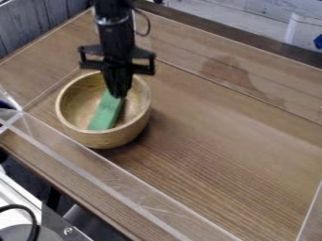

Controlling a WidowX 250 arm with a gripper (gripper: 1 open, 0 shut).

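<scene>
A wooden bowl (78, 127) sits on the left part of the wooden table. A green oblong object (107, 113) lies inside it, tilted lengthwise away from me. My black gripper (119, 75) hangs over the back of the bowl, above the green object's far end, and looks blurred. Its fingers partly hide that end, and I cannot see clearly what is between them.
The wooden table (227, 160) is clear on the right and in front. A white object with a cable stands at the lower left, past the table's edge. Pale items lie beyond the back right edge.
</scene>
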